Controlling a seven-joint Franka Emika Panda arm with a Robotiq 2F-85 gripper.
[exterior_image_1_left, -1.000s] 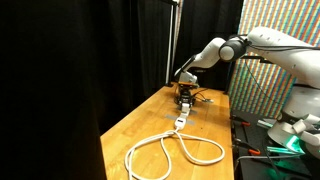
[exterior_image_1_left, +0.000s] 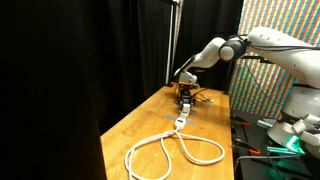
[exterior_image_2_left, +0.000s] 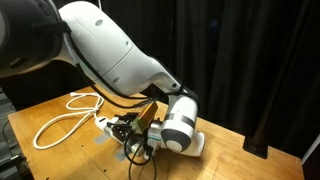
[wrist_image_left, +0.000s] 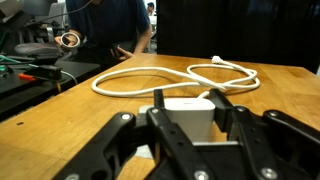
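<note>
In the wrist view, a white boxy piece (wrist_image_left: 190, 118) sits between the black fingers of my gripper, which is shut on it. Its lower part is hidden by the gripper. The same white piece (exterior_image_1_left: 180, 123) shows in exterior view 1 on the wooden table, stretching away from my gripper (exterior_image_1_left: 186, 97) and joined to a white cable (exterior_image_1_left: 133, 157). From exterior view 2, the arm and its dark wiring hide most of the fingers and the piece.
Loose loops of the white cable (wrist_image_left: 125, 72) lie across the table, with a white plug-like end (wrist_image_left: 217, 60). Bare wood (exterior_image_1_left: 125, 130) lies to the left of the piece. Black curtains (exterior_image_2_left: 240, 60) hang behind. A dark stand with equipment (exterior_image_1_left: 262, 135) is beside the table's right edge.
</note>
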